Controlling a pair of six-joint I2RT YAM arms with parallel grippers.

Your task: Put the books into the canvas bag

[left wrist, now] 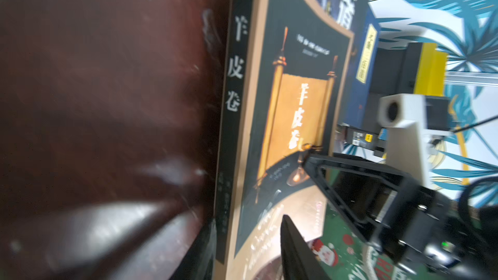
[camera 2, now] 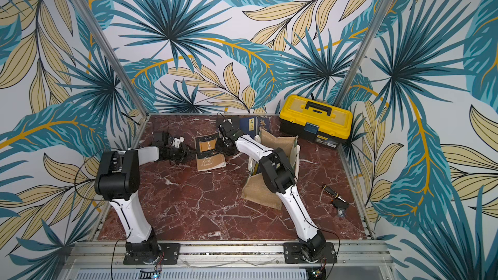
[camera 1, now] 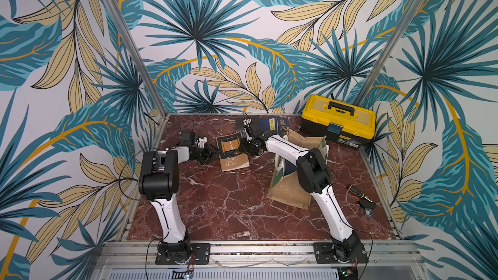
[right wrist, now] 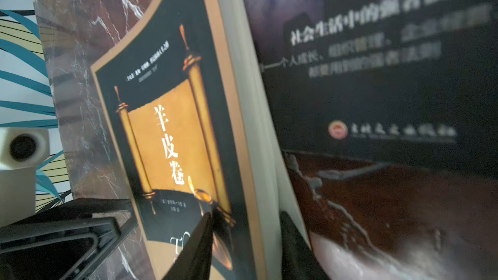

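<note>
A dark-and-orange book (camera 1: 234, 158) lies between my two grippers on the dark red table. My left gripper is at its spine side, fingers apart, with the book's edge between them. On the page side, my right gripper has its fingers apart on either side of the edge. Whether either pair presses on the book is unclear. Behind it lie a dark book (right wrist: 373, 72) and a blue book (camera 2: 248, 125). The canvas bag (camera 1: 291, 195) lies right of the books, partly under my right arm, its opening partly hidden.
A yellow-and-black toolbox (camera 1: 338, 119) stands at the back right. A screwdriver (camera 1: 359, 193) and a small black item (camera 1: 366, 205) lie near the right edge. The table's front middle (camera 1: 228, 207) is clear.
</note>
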